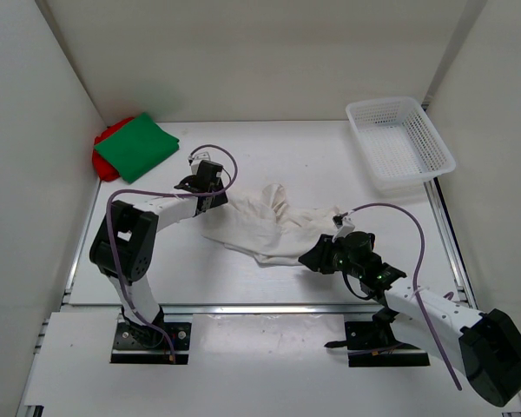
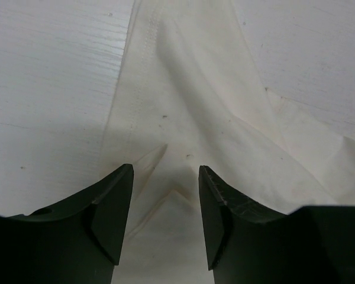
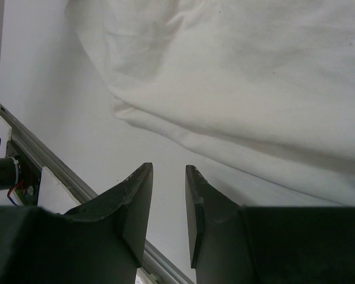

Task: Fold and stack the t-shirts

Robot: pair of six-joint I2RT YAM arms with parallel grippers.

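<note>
A crumpled cream t-shirt [image 1: 269, 228] lies spread across the middle of the table. My left gripper [image 1: 223, 199] is over its upper left part. In the left wrist view the fingers [image 2: 113, 207] stand apart above small creases in the cloth [image 2: 183, 118], with nothing held. My right gripper [image 1: 306, 262] is at the shirt's lower right edge. The right wrist view shows its fingers [image 3: 136, 207] parted over bare table, just short of the folded hem [image 3: 160, 127]. A green folded shirt [image 1: 137, 148] lies on a red one [image 1: 105, 165] at the back left.
An empty white basket [image 1: 399, 143] stands at the back right. The table [image 1: 269, 148] is bare behind the cream shirt and along its front strip. A metal rail [image 1: 260, 308] runs along the front edge.
</note>
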